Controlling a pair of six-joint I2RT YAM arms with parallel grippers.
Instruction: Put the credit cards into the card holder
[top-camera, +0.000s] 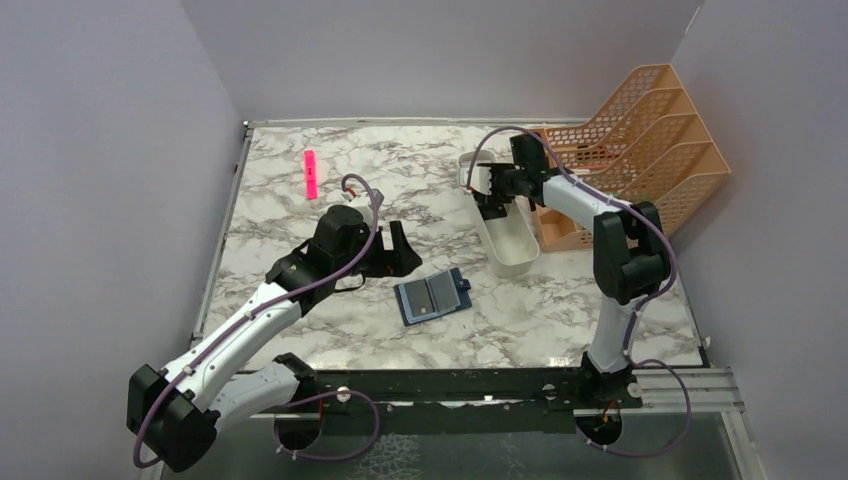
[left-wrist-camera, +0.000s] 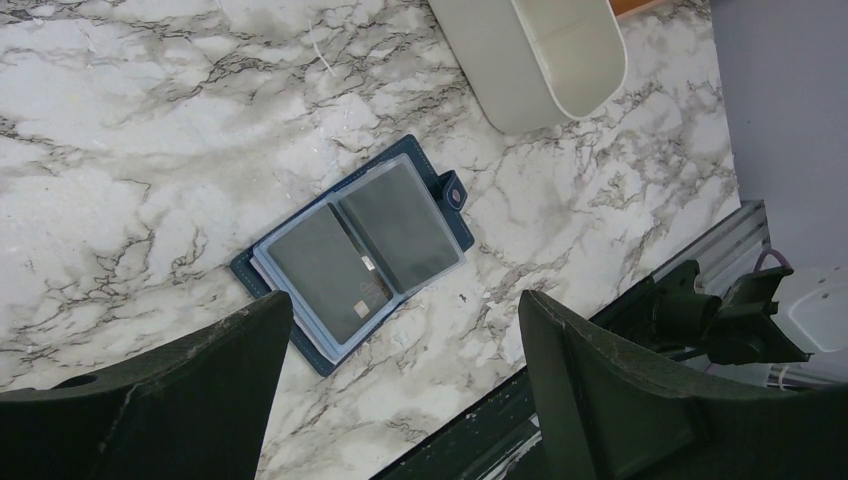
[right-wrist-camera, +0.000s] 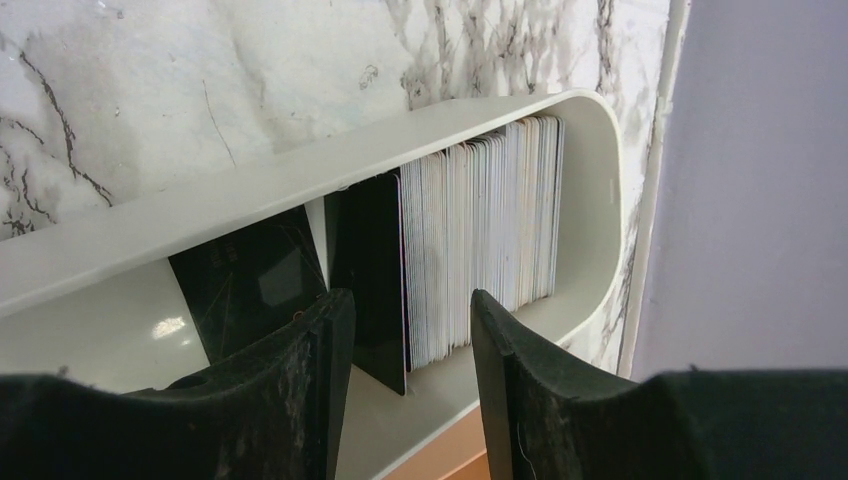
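A white oblong bin (top-camera: 510, 245) holds a row of pale cards (right-wrist-camera: 480, 230) on edge, with dark cards (right-wrist-camera: 365, 280) beside them. My right gripper is open over the bin, its fingertips at the dark cards and the row's front, nothing visibly held. The blue card holder (left-wrist-camera: 350, 250) lies open on the marble table, with clear sleeves. My left gripper hangs open above and left of the holder, nothing between its fingers.
An orange file rack (top-camera: 660, 150) stands behind the bin at the right. A pink object (top-camera: 310, 175) lies at the back left. Bare table (top-camera: 260, 240) surrounds the holder.
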